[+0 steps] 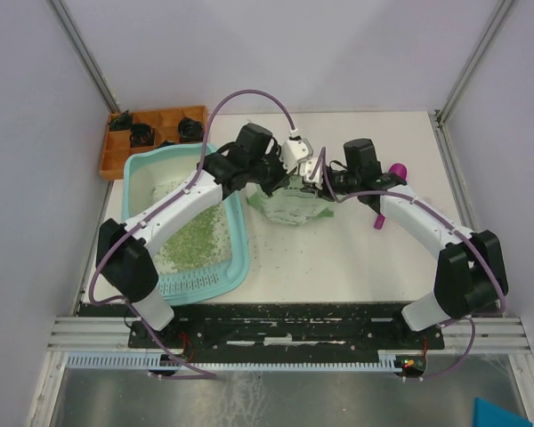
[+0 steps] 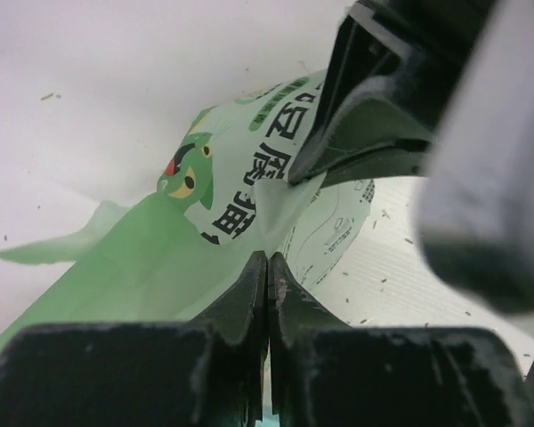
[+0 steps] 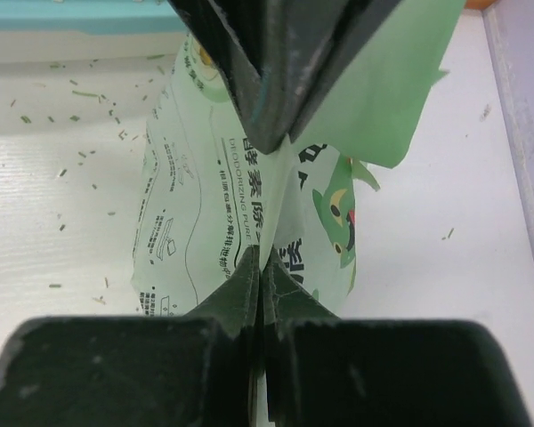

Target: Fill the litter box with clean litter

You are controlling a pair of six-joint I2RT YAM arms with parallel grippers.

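A pale green litter bag with black lettering lies in the middle of the table. Both grippers pinch its upper edge close together. My left gripper is shut on the bag's film, which fans out to the left in the left wrist view. My right gripper is shut on a fold of the bag right beside the left one. The litter box, turquoise-rimmed, stands to the left with green pellets on its floor. The bag's opening cannot be made out.
An orange tray with black items sits at the back left. A magenta scoop lies under the right arm. Loose pellets dot the white table, whose front middle is otherwise clear.
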